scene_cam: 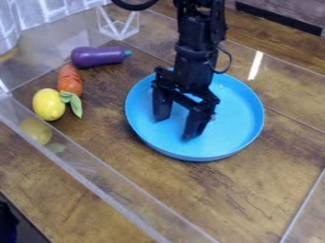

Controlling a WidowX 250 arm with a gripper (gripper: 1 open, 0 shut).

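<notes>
A black robot arm (199, 47) reaches down from the top centre to a blue round bowl or plate (222, 133). The gripper (181, 109) is low over the bowl, open, its black fingers spread across the bowl's inside. I cannot tell whether it touches the surface, and I see no object between the fingers.
To the left lie a yellow item (48, 104), an orange carrot-like item (70, 82) and a purple eggplant-like item (95, 57). A clear plastic edge runs along the lower left. The wooden table (254, 199) is bare at the lower right.
</notes>
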